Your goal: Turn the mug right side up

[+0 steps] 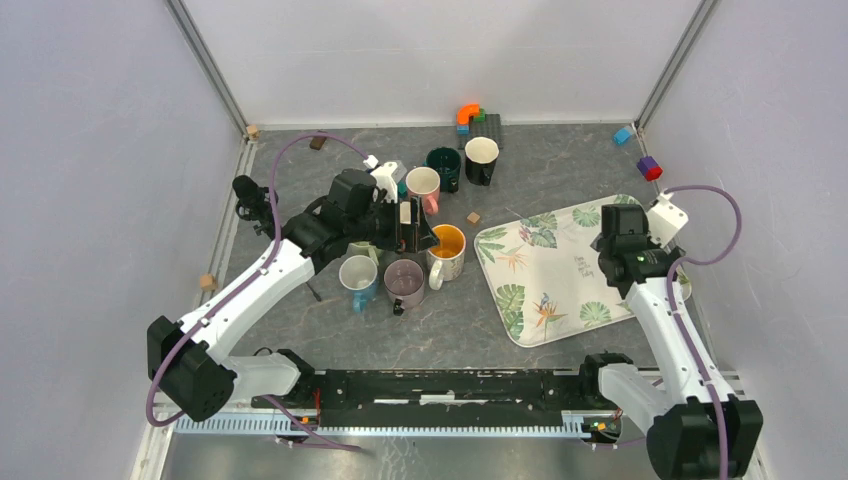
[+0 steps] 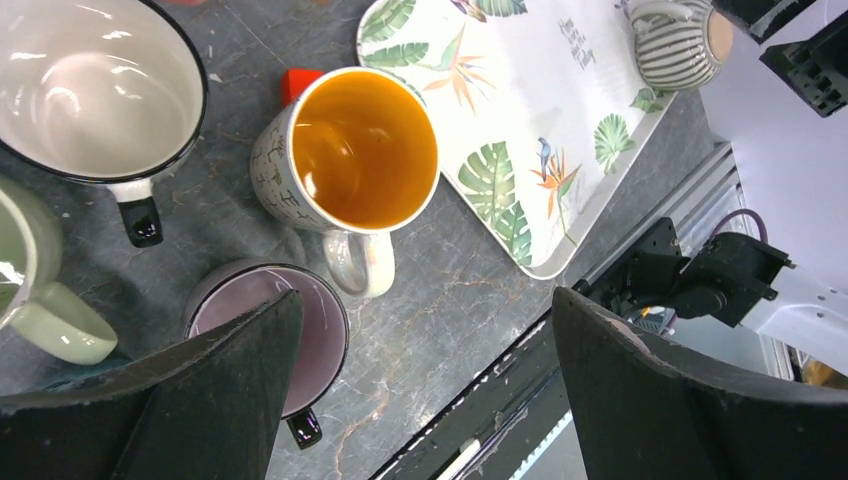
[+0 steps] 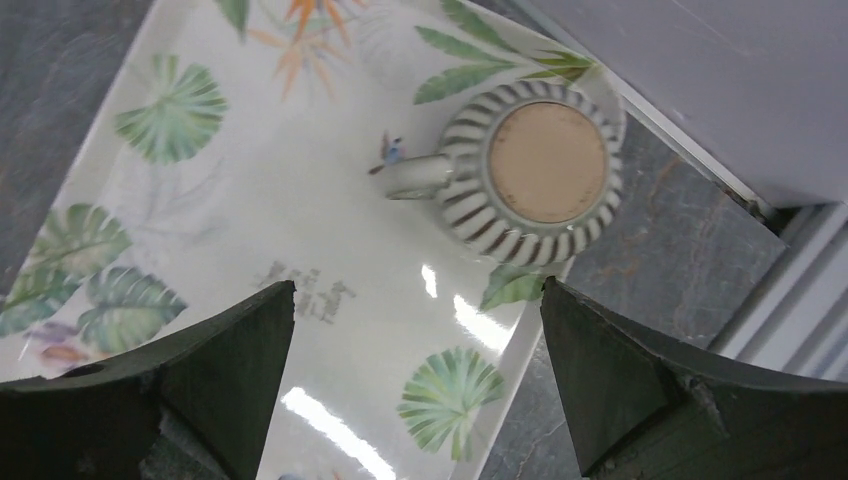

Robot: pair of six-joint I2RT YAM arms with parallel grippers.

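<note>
A striped mug lies upside down at the right end of the floral tray, its beige base up and handle pointing left in the right wrist view; the left wrist view shows it too. My right gripper is open above the tray, the mug between and beyond its fingers. My left gripper stands open over the cluster of upright mugs, above the orange-lined mug, holding nothing.
Several upright mugs crowd the middle, including a black one at the back. Small blocks lie along the edges. A grey wall stands close beside the tray's right edge.
</note>
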